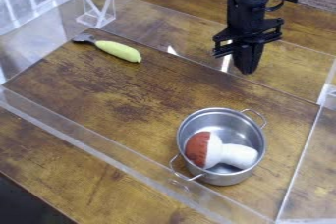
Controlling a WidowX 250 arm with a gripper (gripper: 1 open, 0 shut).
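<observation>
My black gripper (pixel 246 51) hangs near the back of the table, right of centre, pointing down and shut, with nothing seen between its fingers. A steel pot (pixel 237 174) with two handles stands at the front right, holding a white object (pixel 239 155) with a red-brown part (pixel 201 149). A yellow corn-like item (pixel 120 50) lies at the back left, with a small dark piece at its left end.
Clear transparent walls (pixel 81 128) surround the wooden work area (pixel 118 110). The middle and left front of the surface are free. A pale object stands at the top left edge.
</observation>
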